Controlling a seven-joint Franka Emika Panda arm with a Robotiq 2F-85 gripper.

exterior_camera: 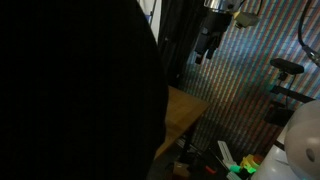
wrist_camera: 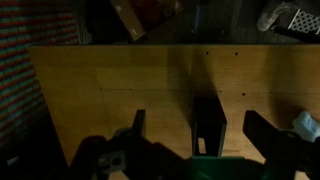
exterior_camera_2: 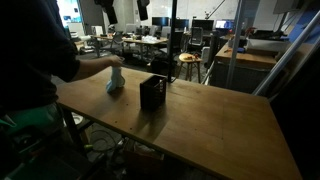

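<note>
My gripper hangs high above the wooden table, its two dark fingers wide apart in the wrist view. It is open, and nothing is held between them. Below lies a dark, open-topped box (wrist_camera: 208, 128), seen from above between the fingers; in exterior view 2 the black box (exterior_camera_2: 153, 92) stands upright on the table (exterior_camera_2: 215, 125). To its left a pale bluish-white item (exterior_camera_2: 115, 78) stands by a person's hand (exterior_camera_2: 98, 66); whether the hand grips it is unclear. Exterior view 1 has the gripper (exterior_camera: 204, 57) near the top, well above the table (exterior_camera: 184, 106).
A person in dark clothing (exterior_camera_2: 35, 45) leans over the table's left end and blocks much of exterior view 1. The table's right half (exterior_camera_2: 250, 130) is bare. Coloured clutter (exterior_camera: 240, 165) lies low beside the robot's base.
</note>
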